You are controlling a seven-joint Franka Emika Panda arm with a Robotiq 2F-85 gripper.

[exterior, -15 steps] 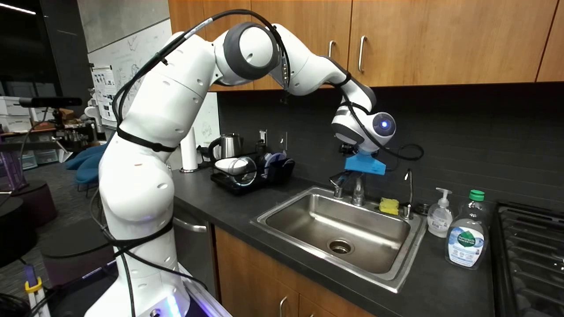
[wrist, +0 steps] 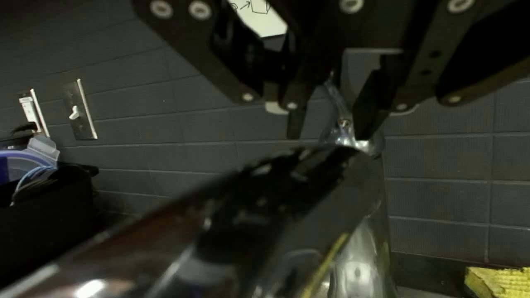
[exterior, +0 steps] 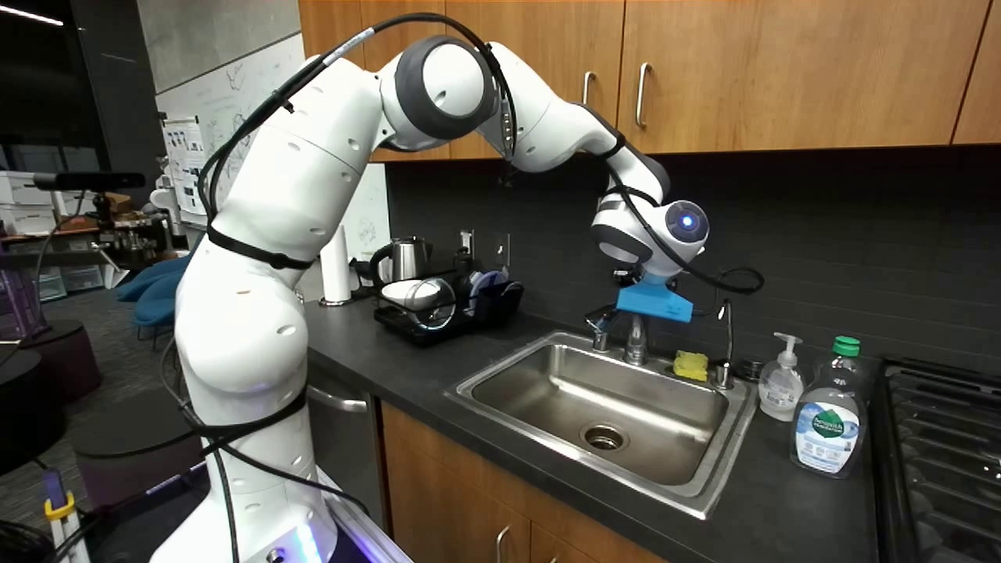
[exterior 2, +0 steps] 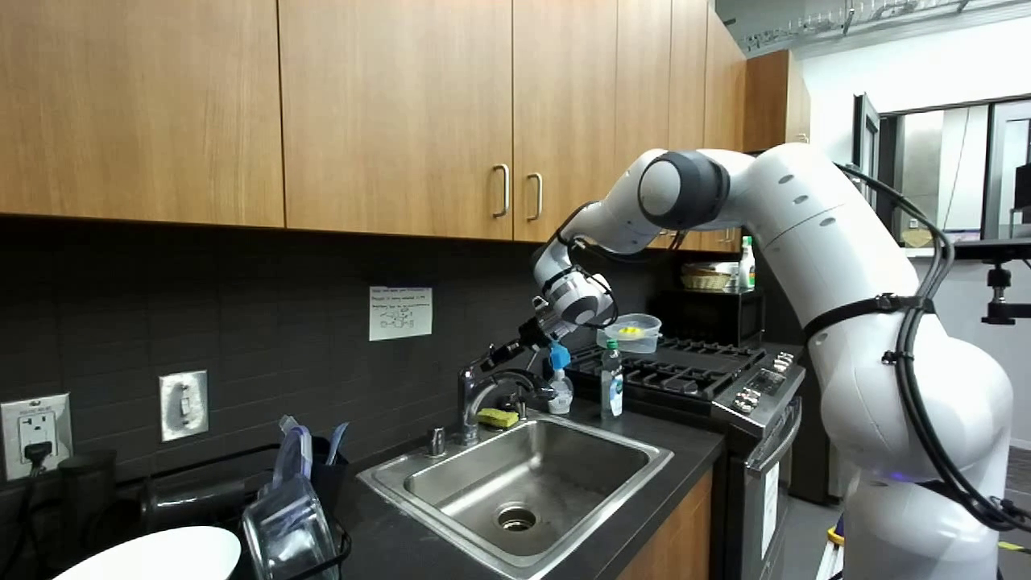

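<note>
At the back of the sink stands a chrome faucet (exterior 2: pixel 474 391), its spout large and close in the wrist view. My gripper is over the faucet's top, part open, with one finger (wrist: pixel 296 116) left of the shiny lever handle (wrist: pixel 343 119) and the other right of it. The handle shows behind and between the fingertips; whether either finger touches it, I cannot tell. Seen from outside, the blue piece on my wrist (exterior: pixel 654 299) hides much of the gripper and the faucet's upper part.
An empty steel sink (exterior: pixel 600 394) lies below. A yellow sponge (exterior: pixel 690 366), a slim tap (exterior: pixel 726 342), a soap pump (exterior: pixel 780 383) and a dish soap bottle (exterior: pixel 829 413) stand to the right. On the left is a dish rack (exterior: pixel 422 328); cabinets (exterior 2: pixel 396 116) hang overhead.
My wrist and its blue piece have shifted slightly right and down in exterior view 1. The sink and the things around it have stayed in place.
</note>
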